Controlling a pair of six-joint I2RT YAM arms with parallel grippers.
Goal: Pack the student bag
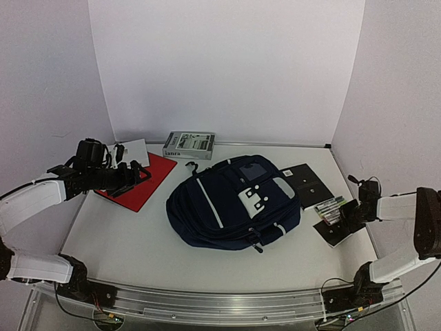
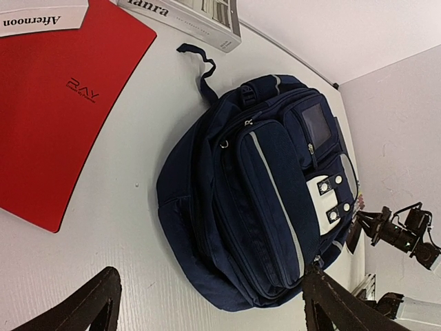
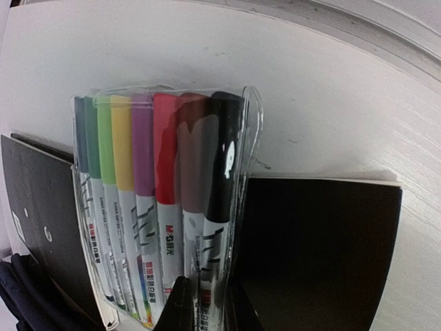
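The dark blue backpack [image 1: 220, 207] lies flat in the middle of the table, its front pocket with the white patch facing up. My left gripper [image 1: 140, 172] hovers over the red folder [image 1: 155, 181] on the left. Its fingers [image 2: 86, 307] are spread wide, with nothing between them. On the right, my right gripper [image 1: 346, 212] is shut on a clear pack of coloured markers [image 3: 158, 158]. The pack's lower edge sits between the dark fingers. Beneath and beside the pack is a black notebook [image 3: 324, 248].
Another black book [image 1: 308, 185] lies partly beside the backpack's right edge. A boxed book [image 1: 189, 145] stands at the back, left of centre. A white booklet [image 2: 41, 15] rests on the red folder. The front of the table is clear.
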